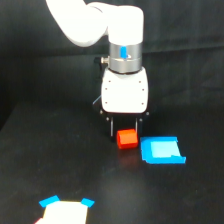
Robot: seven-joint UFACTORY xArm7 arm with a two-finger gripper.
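A small orange-red block (127, 140) lies on the dark table near the middle of the camera view. Just above and behind it, the white arm's gripper (125, 128) points down with its dark fingers spread apart. One of these fingers (111, 125) shows on the left of the block's upper edge, the other on the right. Nothing is seen held. Whether the block lies between the fingertips or a little in front of them, I cannot tell.
Close to the block's right lies a light-blue square (162, 150) edged with blue tape. At the lower left is a pale sheet (65, 213) with blue tape at its corners, cut off by the frame. The dark table between is bare.
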